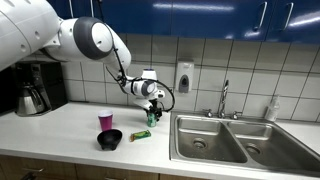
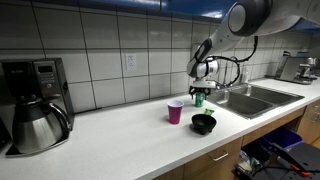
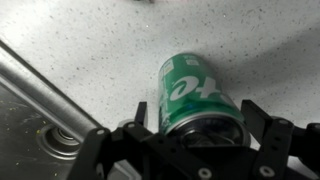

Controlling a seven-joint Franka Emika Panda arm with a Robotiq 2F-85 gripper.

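Directly beneath my gripper stands a green bottle or can with white lettering, on the speckled white counter. Its round dark-centred top faces the wrist camera. My gripper is open, with one finger to the left of the green container and the other to the right; contact cannot be made out. In exterior view 1 the gripper points down over the green container, near the sink. From the other side, exterior view 2 shows the green container under the gripper.
A steel sink lies just right of the container. Nearer the front are a black bowl, a magenta cup and a small green item. A coffee maker stands at the far left; the counter beside it is bare.
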